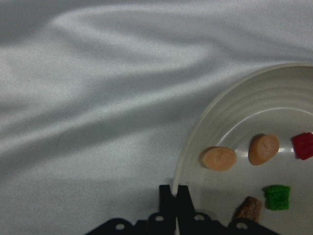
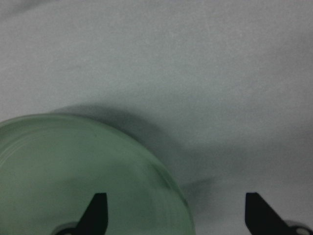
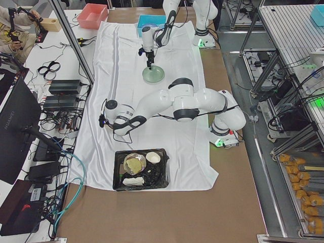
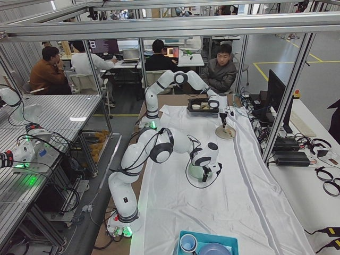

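Note:
A pale plate (image 4: 225, 135) with small food pieces, orange (image 1: 219, 157), red (image 1: 303, 145), green (image 1: 278, 197) and brown, lies on the white cloth. My left gripper is at its rim, fingers together, the rim seeming to run between them. A green plate (image 3: 153, 77) lies further along the cloth; my right gripper stands open over its rim, one finger above the plate and the other above the cloth.
A black tray (image 3: 117, 169) with bowls and food is at one end of the cloth, a blue bin (image 4: 234, 241) with dishes at the other. Cables and equipment line the side table.

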